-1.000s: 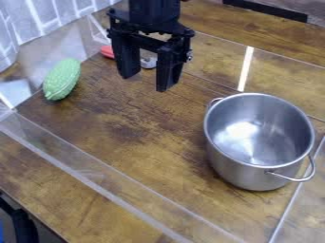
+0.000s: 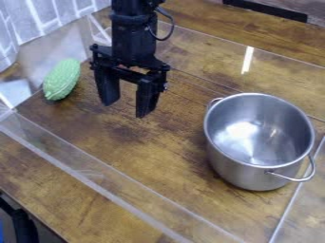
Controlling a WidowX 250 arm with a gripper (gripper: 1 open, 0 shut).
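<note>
My black gripper [image 2: 131,90] hangs over the wooden table at upper middle, pointing down, its two fingers spread apart with no object visible between them. A green corn-like vegetable [image 2: 61,80] lies to the left of it. A large steel pot [image 2: 258,142] with side handles stands on the right, apart from the gripper. What lies behind the gripper's body is mostly hidden.
Bare wooden table [image 2: 127,161] fills the middle and front. Clear plastic edging runs along the left and front, and a dark object [image 2: 15,226] shows at the bottom left corner.
My gripper has moved down in the view and a little to the left. The red and silver items seen behind it earlier are now hidden. The vegetable and pot have not moved.
</note>
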